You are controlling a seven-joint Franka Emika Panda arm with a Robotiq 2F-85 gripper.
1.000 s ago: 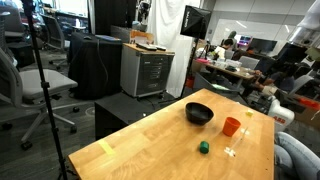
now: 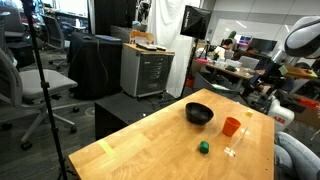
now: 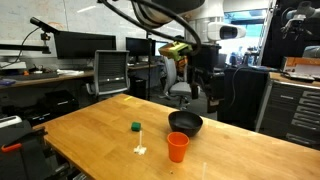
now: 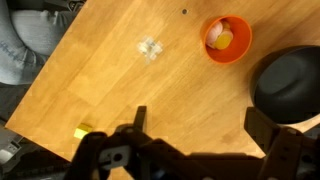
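My gripper stands open above the table, its two dark fingers wide apart with nothing between them. An orange-red cup [image 4: 228, 40] holds a few small white and yellowish pieces, seen from above in the wrist view. Beside it is a black bowl [image 4: 288, 84], which looks empty and is cut off by the right edge. In exterior view 2 the cup [image 3: 178, 147] stands upright in front of the bowl [image 3: 185, 122]. A small green object [image 3: 136, 126] rests on the wood, apart from both; exterior view 1 shows the green object [image 2: 204, 147] too.
The wooden table [image 2: 150, 145] has broad bare areas. A small yellow block [image 4: 82, 130] lies at the lower left of the wrist view. White marks [image 4: 150, 47] show on the wood near the cup. A dark cabinet [image 2: 145, 70] stands behind the table.
In exterior view 1 the arm has come further into view from the right, its gripper moving left. The cup, bowl and green object stay where they were.
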